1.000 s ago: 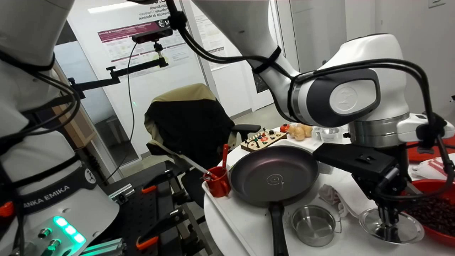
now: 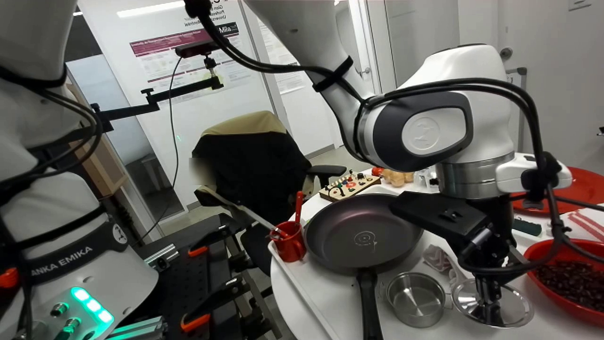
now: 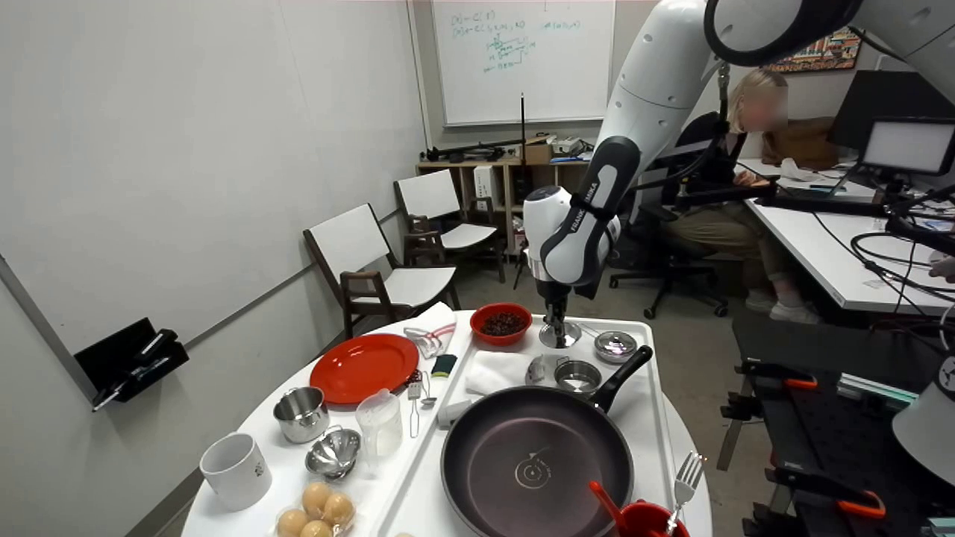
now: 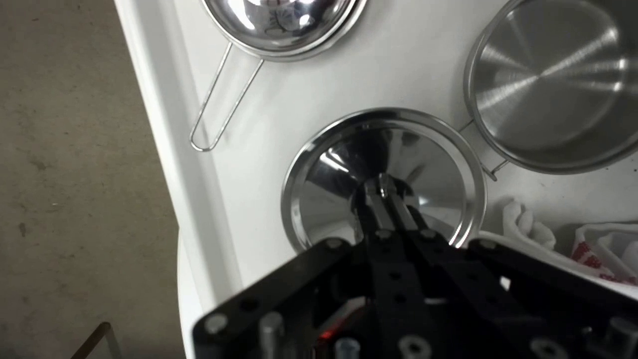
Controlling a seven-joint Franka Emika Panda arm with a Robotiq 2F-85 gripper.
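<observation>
My gripper points straight down, shut on a shiny round steel lid (image 4: 323,179) at its centre; the fingers hide the part that they grip. In exterior view 1 the lid (image 2: 518,309) sits below the fingers, to the right of a small steel pot (image 2: 416,300). The open pot (image 4: 538,84) lies at upper right in the wrist view, its wire handle close to the lid's rim. I cannot tell whether the lid touches the tray. Exterior view 2 has the gripper (image 3: 557,324) between the red bowl and a small lidded pot.
A small lidded steel pot (image 4: 281,30) with a wire handle lies near the white tray's edge (image 4: 197,197). A dark frying pan (image 2: 362,229), a cloth (image 3: 494,371) and a red bowl of dark beans (image 3: 501,337) stand around. Bare tray lies between the lid and the lidded pot.
In exterior view 1 my arm and gripper have shifted left, and the lid has moved with them, away from the red bowl and closer to the steel pot. The pot has stayed put.
</observation>
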